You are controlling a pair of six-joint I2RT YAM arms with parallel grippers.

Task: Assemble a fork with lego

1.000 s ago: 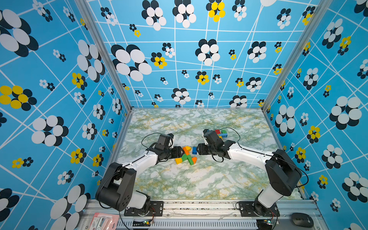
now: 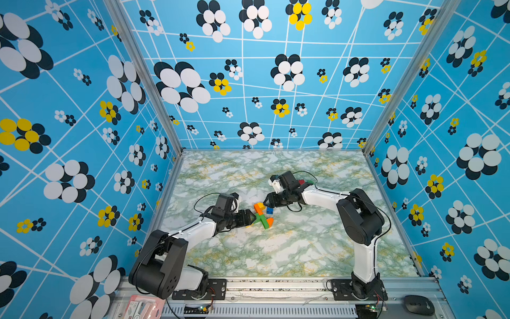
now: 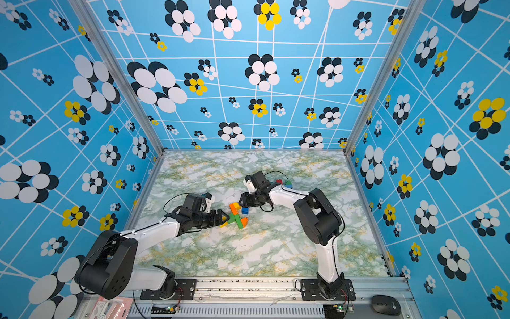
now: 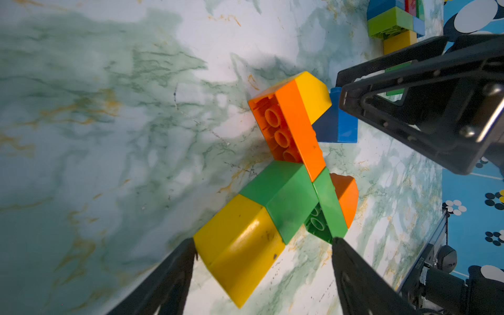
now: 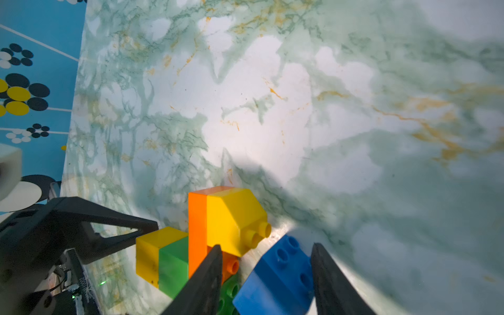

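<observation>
The partly built fork lies on the marbled table: an orange bar (image 4: 300, 131), green bricks (image 4: 286, 197), a yellow handle-end block (image 4: 244, 246), a yellow sloped block (image 5: 231, 215) and an orange rounded block (image 4: 347, 194). Beside it, a loose blue block (image 5: 278, 278) sits at a slant, apart from the yellow sloped block. My left gripper is open, its fingers around the yellow handle-end block with gaps. The right gripper is open over the blue block, one finger (image 5: 328, 270) close against its right side; contact is unclear.
Several spare bricks (image 4: 391, 23) are grouped behind the right gripper, largely covered by its arm in the top views. Both grippers are near each other across the fork. Bare table (image 2: 297, 250) lies in front and to the sides.
The right gripper has moved left, closer to the blue block and fork, and its arm has swung left. Over the last second, the left gripper has moved slightly toward the front, over the yellow handle-end block.
</observation>
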